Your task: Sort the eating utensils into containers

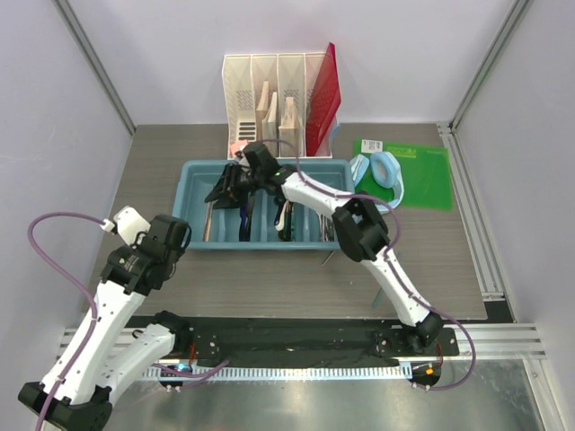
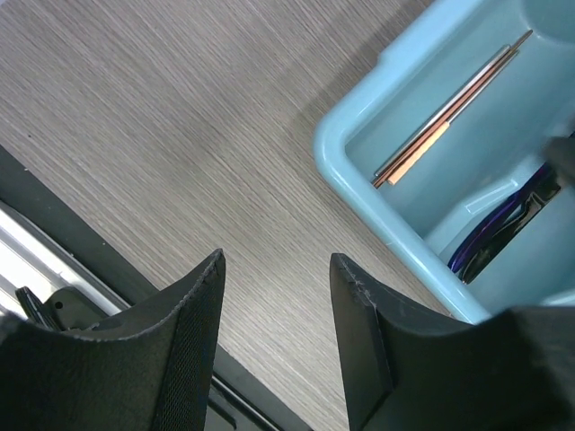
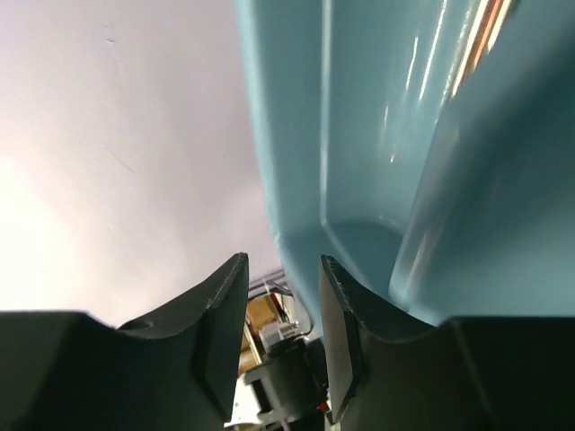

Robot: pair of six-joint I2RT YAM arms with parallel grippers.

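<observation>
The blue divided tray (image 1: 269, 250) holds several utensils. In its leftmost compartment, thin chopsticks (image 2: 454, 112) of brown and silver lie bunched side by side. Purple and black handles (image 1: 245, 218) fill the neighbouring compartment. Farther right are dark-handled utensils (image 1: 285, 221) and, partly behind the right arm, metal cutlery (image 1: 326, 229). My right gripper, reaching over the tray's left part, is open with nothing between its fingers. My left gripper stands off the tray's front-left corner, fingers apart and empty above bare table.
Behind the tray stands a white rack (image 1: 238, 81) with wooden pieces and a red panel (image 1: 324, 103). Blue-rimmed headphones or strap (image 1: 386, 171) lie on a green sheet (image 1: 427, 175) at right. A loose stick (image 1: 377, 296) lies on the table. The front table strip is largely clear.
</observation>
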